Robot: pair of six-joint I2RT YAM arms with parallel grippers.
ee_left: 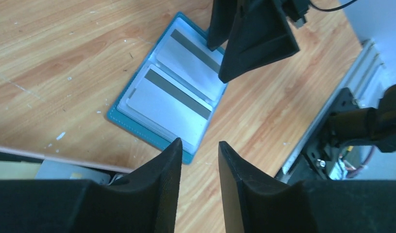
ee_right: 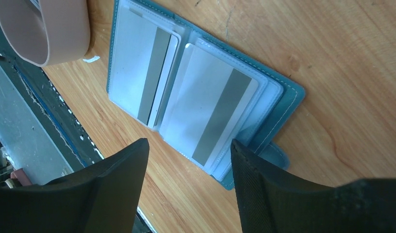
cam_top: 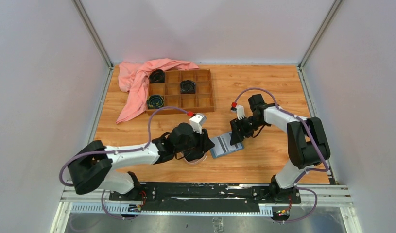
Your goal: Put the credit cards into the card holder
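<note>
The blue card holder [cam_top: 219, 149] lies unfolded on the table between the two arms. White cards with grey stripes fill its clear pockets: one card [ee_right: 205, 104] in the right pocket and another card [ee_right: 135, 60] in the left one, as the right wrist view has it. My left gripper hovers near the holder's left end, part open and empty. At the holder's other end is my right gripper, fingers apart with nothing between them; the left wrist view shows its dark fingers [ee_left: 251, 43] over that end, and whether they touch cannot be told.
A pinkish bin [cam_top: 196, 160] sits under the left arm, just left of the holder. Behind stand a wooden compartment box [cam_top: 200, 102] with several black coils and a pink cloth [cam_top: 135, 92]. Table space on the far right is clear.
</note>
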